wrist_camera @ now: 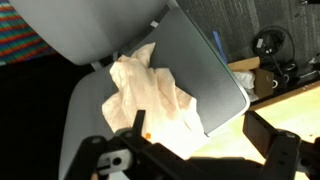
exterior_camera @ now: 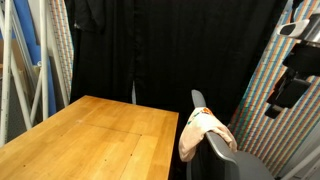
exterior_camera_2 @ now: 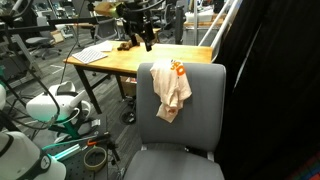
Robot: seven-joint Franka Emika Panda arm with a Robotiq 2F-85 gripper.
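A pale cloth (exterior_camera: 203, 130) with orange marks hangs over the top edge of a grey chair's backrest (exterior_camera_2: 204, 95). In the second exterior view the cloth (exterior_camera_2: 170, 90) drapes down one face of that backrest. My gripper (exterior_camera: 272, 106) is in the air to the right of the cloth and higher than it in the first exterior view. Seen from the wrist, the cloth (wrist_camera: 150, 98) lies beyond the open gripper, nearer its left finger. Nothing sits between the fingers, and the cloth is apart from them.
A wooden table (exterior_camera: 95, 138) stands beside the chair, its top largely bare in the first exterior view. Papers (exterior_camera_2: 92, 54) lie at its far left in the second exterior view. The chair seat (exterior_camera_2: 172, 164) is empty. Black curtains (exterior_camera: 165, 50) close off the back.
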